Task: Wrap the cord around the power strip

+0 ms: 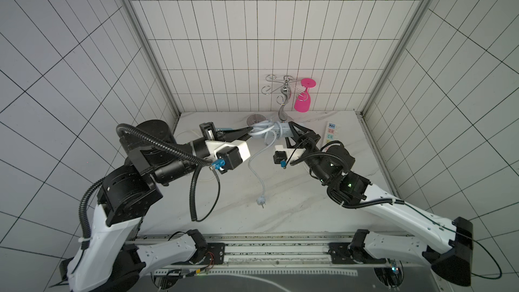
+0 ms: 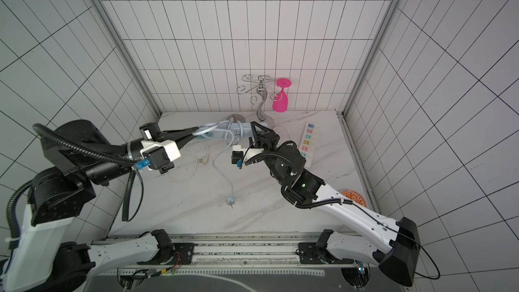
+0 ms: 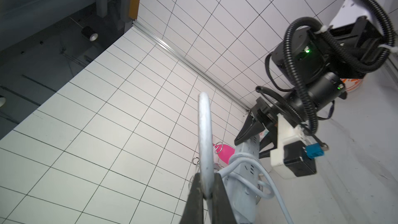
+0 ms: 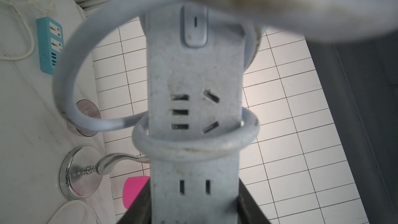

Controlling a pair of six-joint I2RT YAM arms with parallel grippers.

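Observation:
The pale blue-grey power strip [image 4: 194,99] is raised above the table, one end between the fingers of my right gripper [image 1: 290,130], which is shut on it. Its thick pale cord [image 4: 194,149] loops around the strip; another turn bows out to one side. My left gripper is shut on the cord [image 3: 205,141], which rises out of its fingertips beside the strip's free end. From the wrapped section a cord length hangs down to the plug [image 1: 261,200] near the table's middle.
A metal rack with a pink goblet [image 1: 302,101] stands at the back. A teal power strip [image 4: 49,44] lies at the back left, mostly hidden from above. A white strip with coloured sockets [image 2: 308,143] lies right. The front table is clear except for an orange dish at the right.

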